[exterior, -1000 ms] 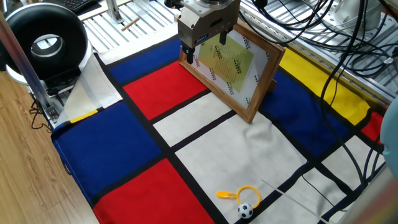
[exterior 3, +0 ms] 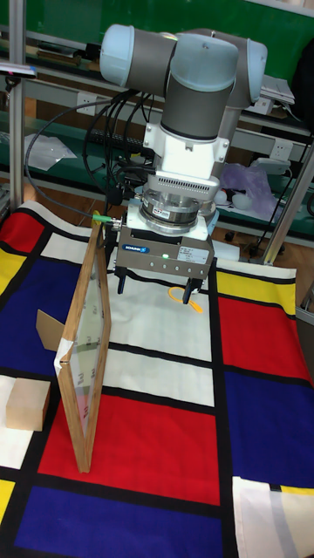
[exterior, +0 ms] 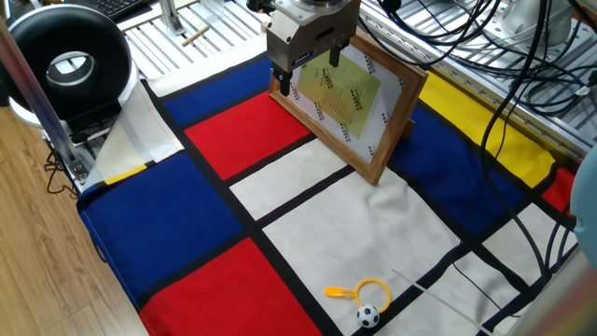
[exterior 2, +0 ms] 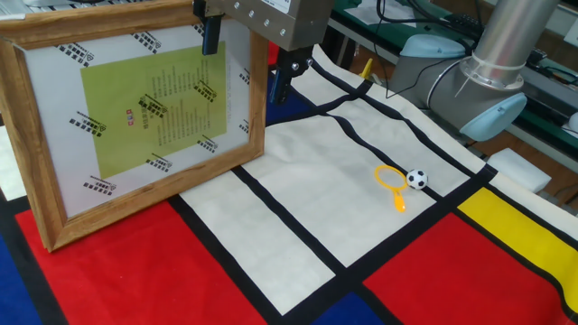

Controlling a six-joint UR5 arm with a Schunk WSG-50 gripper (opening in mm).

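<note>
My gripper [exterior: 310,71] hangs above the cloth beside the picture frame's front, its two dark fingers [exterior 3: 120,282] spread wide with nothing between them. The wooden picture frame [exterior 2: 135,209], holding a yellow-green printed sheet, stands propped and leaning on the patterned cloth. A yellow ring with a tab [exterior: 373,282] lies flat on a white patch, well away from the gripper. Touching or very close to it is a small black-and-white football [exterior 2: 416,179]. Only part of the ring [exterior 3: 186,299] shows beyond the gripper in the third view.
A tan block [exterior 3: 28,404] and the frame's brown support flap [exterior 3: 51,329] are behind the frame. Black cables [exterior: 494,121] run along the table's right side in the first view. Much of the coloured cloth [exterior: 168,219] is bare.
</note>
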